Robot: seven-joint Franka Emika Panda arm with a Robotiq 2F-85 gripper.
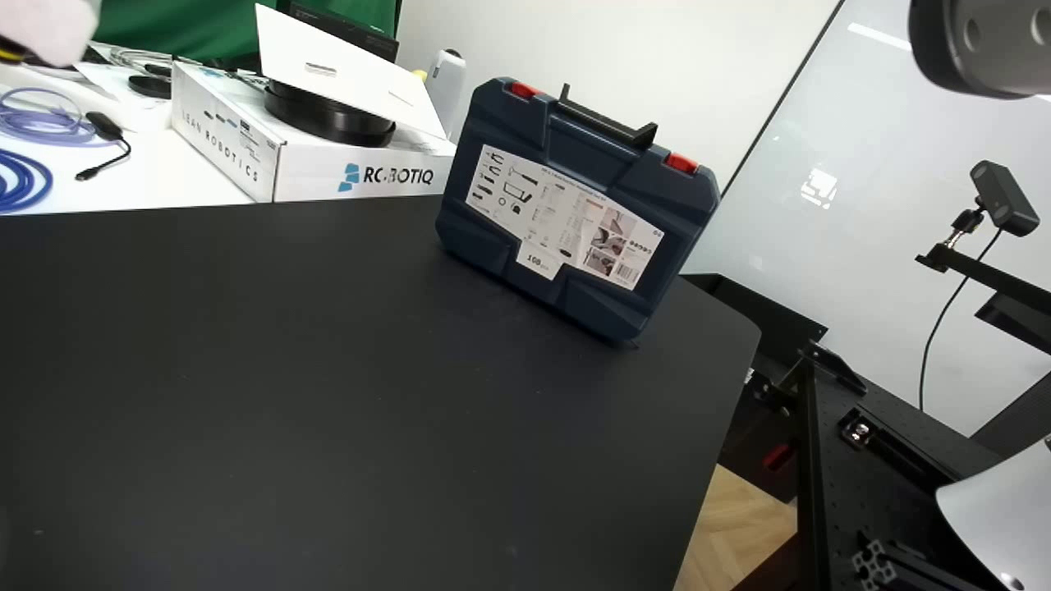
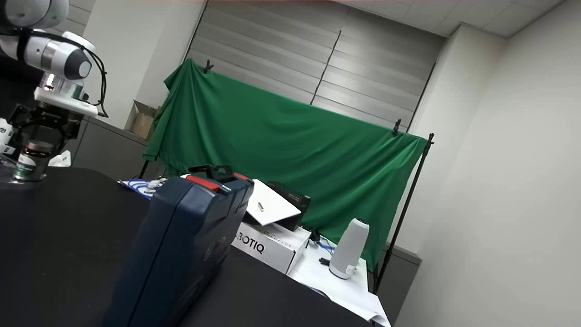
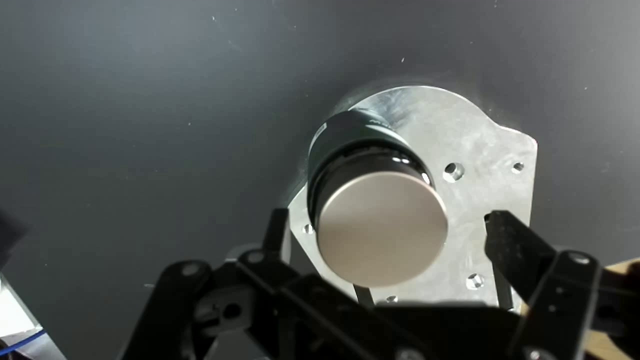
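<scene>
A dark jar with a flat beige-brown lid (image 3: 382, 231) stands on a silver metal plate (image 3: 480, 144) in the wrist view. My gripper is open, one finger on either side of the lid, with a gap to the right-hand finger wider than to the left. In exterior view 2 the gripper (image 2: 41, 141) points down at the far left, over the jar (image 2: 30, 163) near the table's edge. Whether the fingers reach down beside the jar's body is hard to tell. Exterior view 1 shows neither jar nor gripper fingers.
A dark blue tool case (image 1: 576, 207) stands upright at the table's far right corner. Behind the black table (image 1: 325, 414) lies a white bench with a white Robotiq box (image 1: 364, 176) and blue cables (image 1: 20, 182). Most of the tabletop is bare.
</scene>
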